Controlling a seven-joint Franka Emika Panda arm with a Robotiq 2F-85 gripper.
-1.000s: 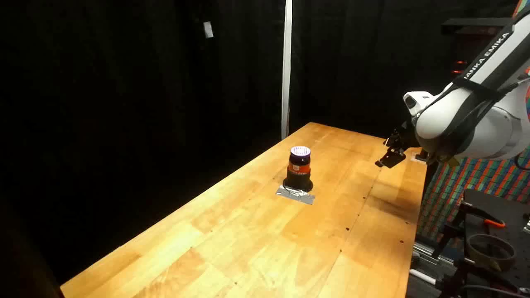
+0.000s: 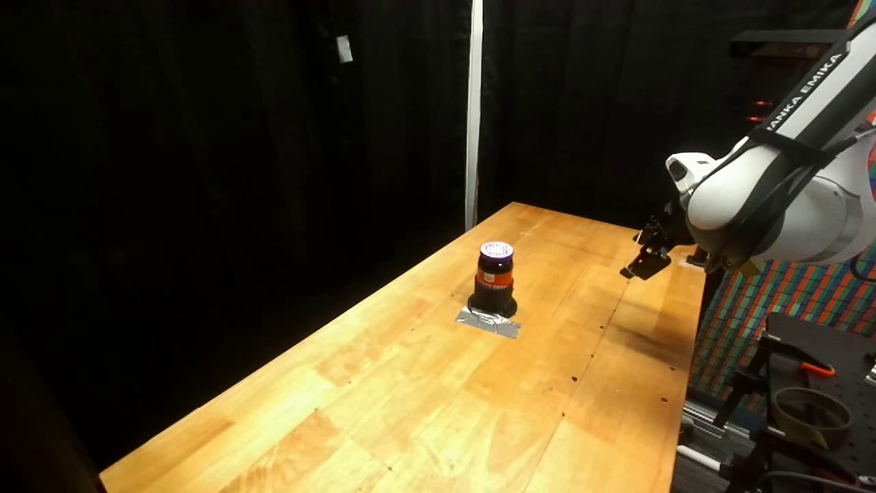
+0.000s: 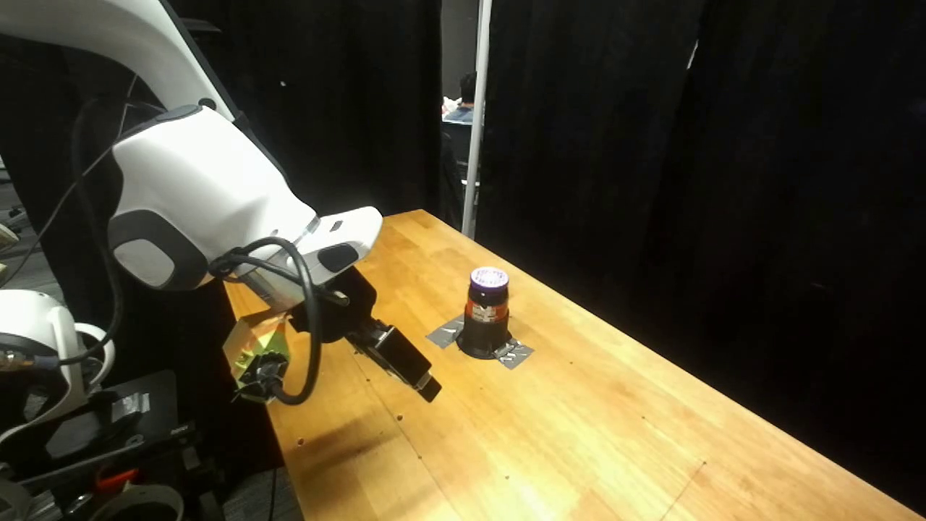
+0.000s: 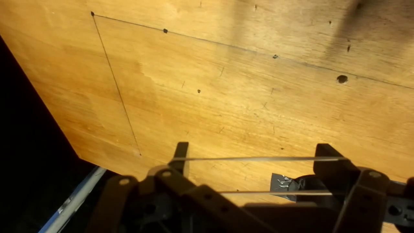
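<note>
A dark jar with a purple-rimmed white lid and an orange label stands upright in a black holder. Grey tape fixes that holder to the wooden table. My gripper is open, its two fingers wide apart with bare table, grey tape and part of the black holder showing between them. In exterior view 2 the gripper hangs above the table, tilted downward and apart from the jar. In the wrist view the right finger covers part of the black holder, and the jar itself cannot be made out.
Most of the tabletop is clear. A pale pole rises behind the table's far edge, before black curtains. Beside the table, a dark cart carries a roll of tape and an orange-handled tool.
The arm shows almost no movement over the last second, at most a very slight shift at the wrist. The jar and its holder have stayed in place.
</note>
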